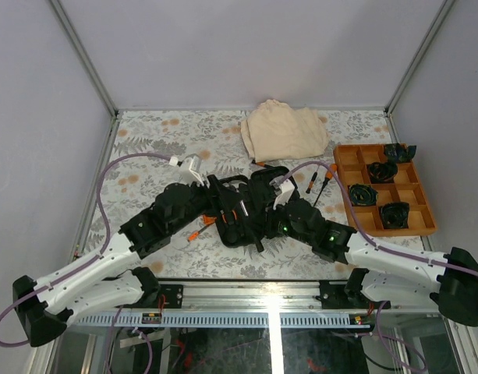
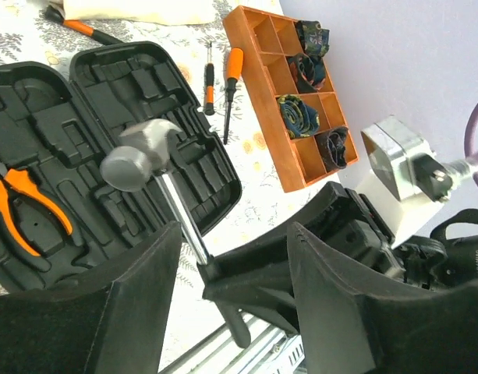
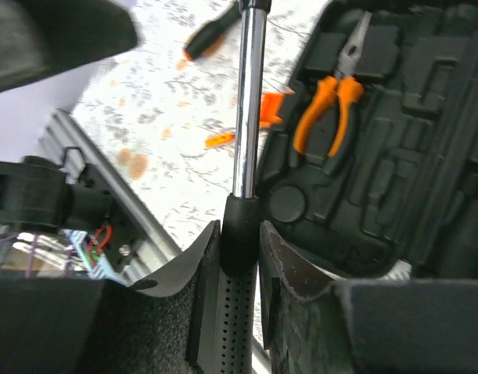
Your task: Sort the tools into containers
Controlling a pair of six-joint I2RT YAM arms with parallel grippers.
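A hammer with a steel shaft and black handle (image 3: 240, 241) is gripped by my right gripper, whose fingers close on the upper handle. Its silver head (image 2: 133, 160) hangs over the tool case in the left wrist view. My left gripper stands open, and the hammer passes beyond the gap between its fingers without being clamped. Beneath lies the open black tool case (image 2: 63, 160), with orange-handled pliers (image 2: 36, 206) in one half. An orange screwdriver (image 2: 232, 66) and a smaller one (image 2: 210, 89) lie right of the case.
On the right, a wooden divided box (image 1: 349, 156) holds several dark bundles. A beige cloth (image 1: 285, 132) lies at the back, with another orange-and-black tool (image 2: 83, 28) by its edge. An orange-handled tool (image 1: 201, 231) rests left of the case. The table's far left is clear.
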